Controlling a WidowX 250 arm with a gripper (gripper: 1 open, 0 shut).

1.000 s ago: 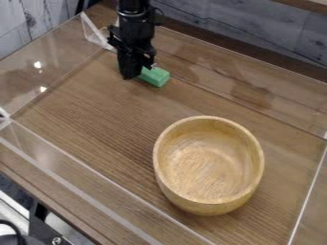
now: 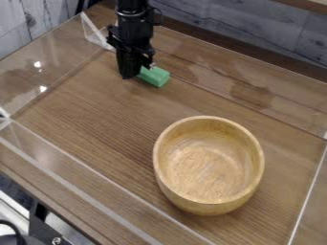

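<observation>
My black gripper [image 2: 128, 55] reaches down from the top of the view to the back of the wooden table, just left of a small green object [image 2: 152, 76]. The green object lies on the table beside the fingertips. Whether the fingers are open or shut is too small to tell.
A large round tan bowl [image 2: 208, 164] stands at the front right. The table [image 2: 76, 134] is clear at the left and middle. A dark wall runs behind it at the back right, and something white and thin stands left of the gripper.
The gripper has shifted very slightly to the left. The green object appears in about the same place.
</observation>
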